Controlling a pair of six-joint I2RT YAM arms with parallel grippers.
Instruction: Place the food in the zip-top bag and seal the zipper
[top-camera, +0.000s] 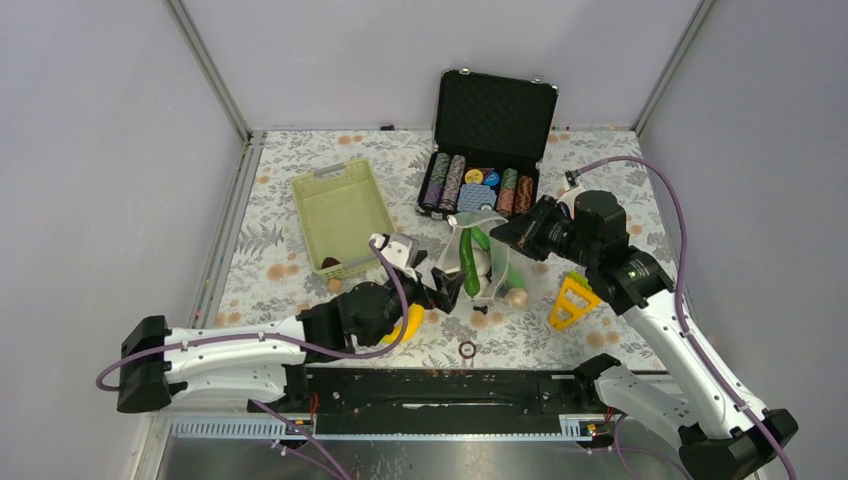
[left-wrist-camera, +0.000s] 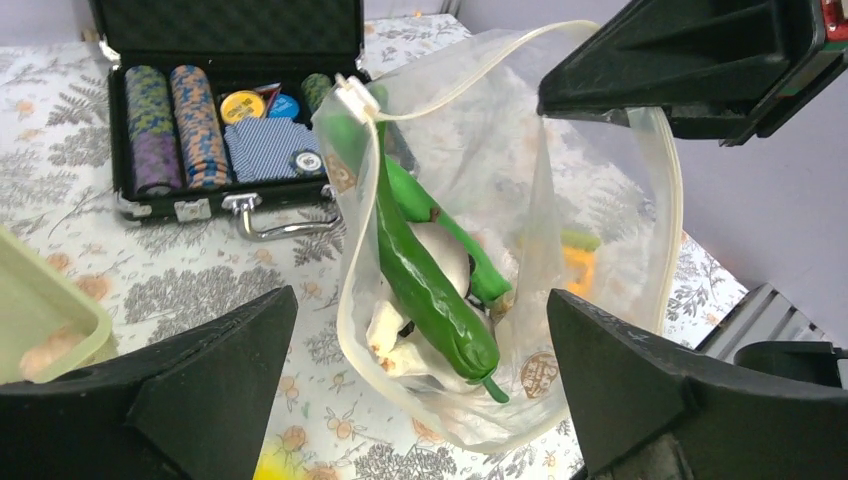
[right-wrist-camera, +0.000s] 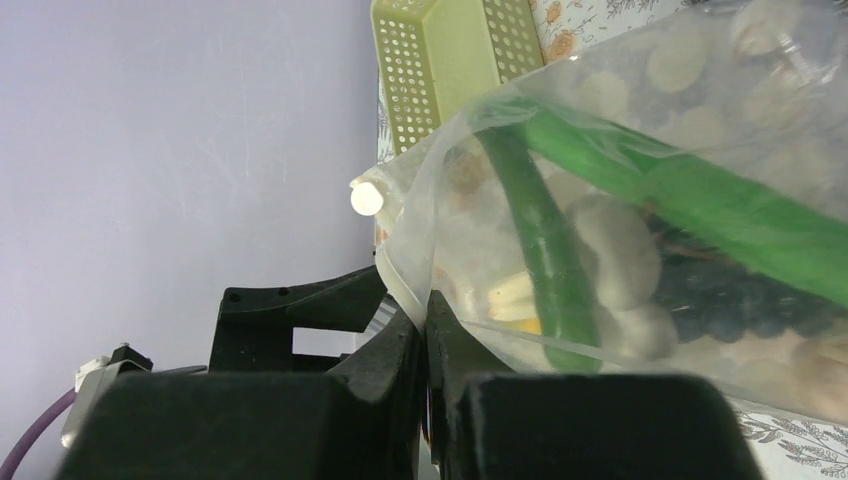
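A clear zip top bag (left-wrist-camera: 600, 220) stands open, holding green long vegetables (left-wrist-camera: 430, 290), white items and, through the plastic, dark grapes (right-wrist-camera: 740, 300). My right gripper is shut on the bag's upper rim, holding it up. My left gripper (top-camera: 436, 278) stands open just left of the bag's mouth, nothing between its fingers. Something yellow (top-camera: 408, 322), banana-like, is falling under the left arm, partly hidden.
A green basket (top-camera: 338, 210) sits at the left, an open case of poker chips (top-camera: 485, 180) behind the bag, and a yellow rack-like object (top-camera: 568, 305) at the right.
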